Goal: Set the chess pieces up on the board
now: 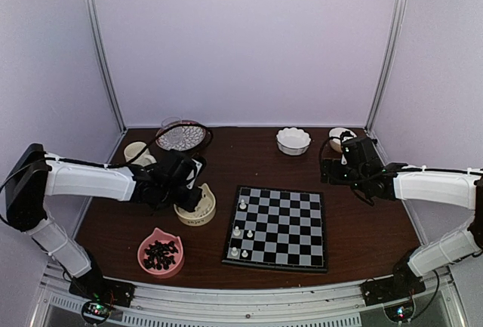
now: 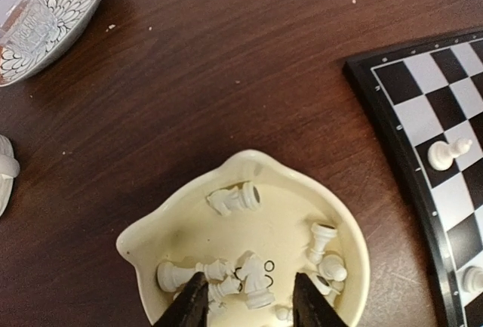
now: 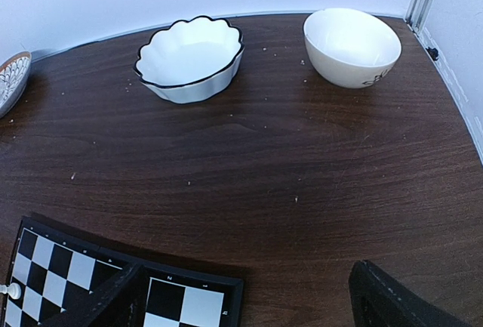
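The chessboard (image 1: 284, 229) carries several white pieces along its left side, one a white piece (image 2: 441, 155) near the edge. My left gripper hangs over a cream bowl (image 1: 195, 217) holding several lying white pieces (image 2: 234, 198); its fingertips are part open at the bottom of the left wrist view, with white pieces visible below and between them. A pink bowl (image 1: 161, 264) holds black pieces. My right gripper stands open and empty at the right, above the table beside the board.
At the back stand a patterned plate (image 1: 192, 134) with a glass, a scalloped bowl (image 1: 293, 140) and a white bowl (image 3: 351, 55). A mug (image 1: 136, 152) is at the left, partly behind the left arm. Bare table lies between board and back bowls.
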